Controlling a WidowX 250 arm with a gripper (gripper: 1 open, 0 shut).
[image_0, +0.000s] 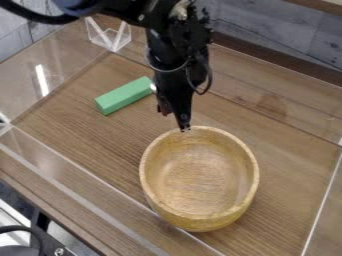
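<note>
My black gripper (182, 122) hangs just above the back rim of a round wooden bowl (201, 180), its fingertips close together with nothing visible between them. The bowl is empty. A green block (124, 96) lies on the wooden table to the left of the gripper.
The wooden table (281, 120) is clear to the right and at the front left. A clear plastic object (110, 35) stands at the back left. Black cables show at the bottom left, beyond the table's edge.
</note>
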